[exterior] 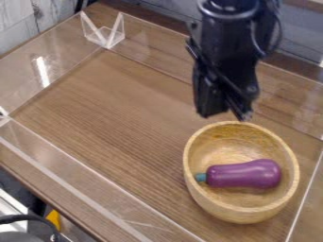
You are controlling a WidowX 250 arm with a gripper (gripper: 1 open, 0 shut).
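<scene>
A tan bowl (209, 203) sits at the lower right of the table, holding a purple eggplant (248, 173) with a green tip pointing left. The dark robot arm rises above the bowl from the top of the view. My gripper (214, 102) hangs over the table just above and behind the bowl, clear of the eggplant, with nothing visible held. Whether its fingers are open or shut is hard to see.
A clear wire-like rack (104, 28) stands at the back left. The wooden table (101, 113) is bare across its left and middle, with raised clear edges along the left side.
</scene>
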